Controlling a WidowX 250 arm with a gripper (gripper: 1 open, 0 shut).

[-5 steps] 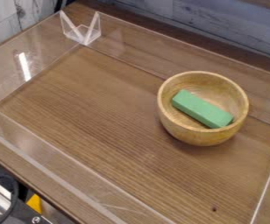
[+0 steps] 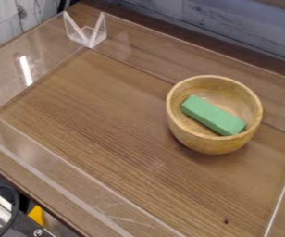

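Observation:
A round wooden bowl stands on the right half of the wooden table, with a green rectangular block lying inside it. At the lower left corner, part of a black and grey robot body shows at the table's edge; I cannot make out gripper fingers there or their state.
The wooden table top is clear across its middle and front. Clear plastic pieces, one a small upright holder, sit along the back left and left edge. A pale wall runs along the back.

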